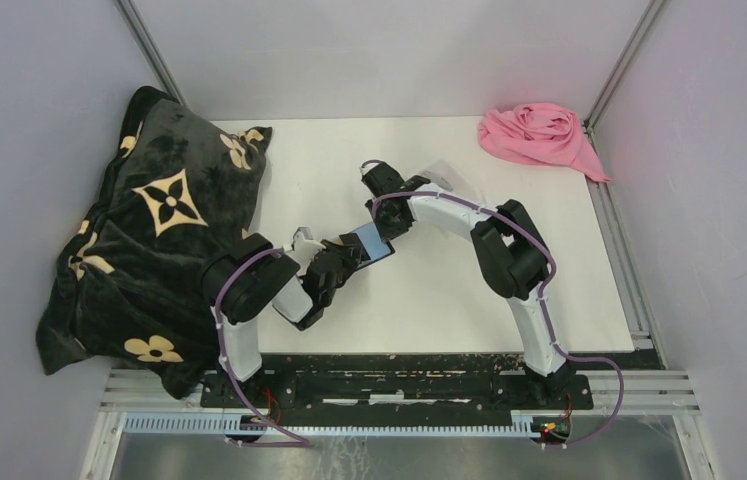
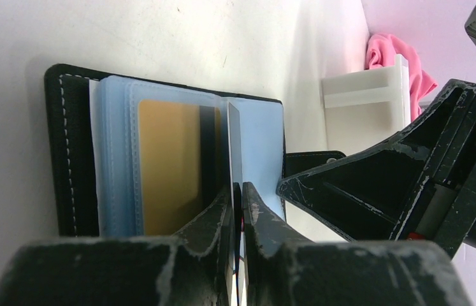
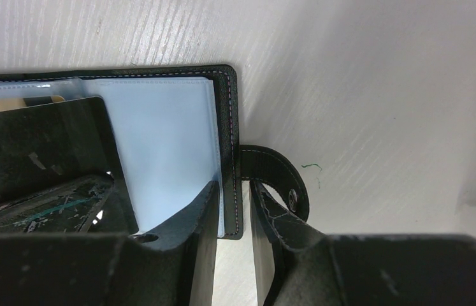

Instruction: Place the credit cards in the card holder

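The open card holder point(image 1: 373, 243) has a black cover and pale blue clear sleeves. A gold card point(image 2: 168, 159) sits in its left sleeve. My left gripper is shut on a thin black card, seen edge-on in the left wrist view. In the right wrist view this card slants above the sleeves, partly covering the gold one; whether its lower edge is inside a sleeve cannot be told. At the holder's right edge, my right gripper stands slightly open, one finger over the clear sleeve and the other beside the black border, over the strap.
The holder's snap strap point(image 3: 273, 172) sticks out on its right. A whitish translucent container point(image 1: 454, 178) stands behind the right arm. Pink cloth point(image 1: 539, 135) lies at the back right, and a dark patterned blanket point(image 1: 169, 200) covers the left side. The front right table is clear.
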